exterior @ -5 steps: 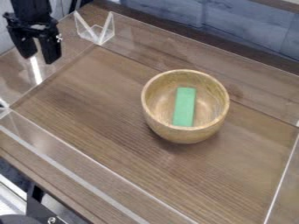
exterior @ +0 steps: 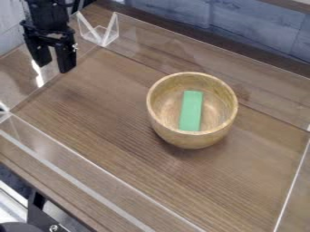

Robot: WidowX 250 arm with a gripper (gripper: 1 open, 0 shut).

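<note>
My gripper [exterior: 50, 53], black, is at the upper left, open, above the bare table near its left edge, with nothing visible between its fingers. A round wooden bowl [exterior: 164, 109] stands right of centre, well away from the gripper, with a green rectangular block [exterior: 190, 111] lying inside it.
The wooden table [exterior: 97, 154] is otherwise clear across the middle, the front and the right. A white wire-like object [exterior: 100, 29] is at the top left behind the gripper. A blue surface [exterior: 242, 18] lies beyond the back edge.
My gripper has moved slightly to the right along the left side. The bowl and green block have not moved.
</note>
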